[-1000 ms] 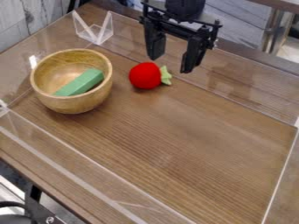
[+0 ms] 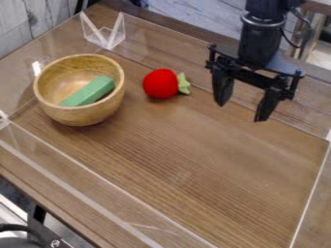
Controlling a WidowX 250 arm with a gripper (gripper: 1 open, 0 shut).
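My gripper (image 2: 251,85) is a dark mechanism at the upper right, hanging over the wooden table (image 2: 181,184) with its fingers spread apart and nothing visible between them. A red round object (image 2: 161,83) with a small green part sits on the table at upper centre, left of the gripper. A wooden bowl (image 2: 61,95) at the left holds a green block (image 2: 88,90).
A clear wire-like object (image 2: 104,29) stands at the back left. The front and middle of the table are bare. The table's edge runs along the lower left and the right side.
My gripper has moved right and lower in the view, away from the red object. The red object and the bowl have not visibly moved.
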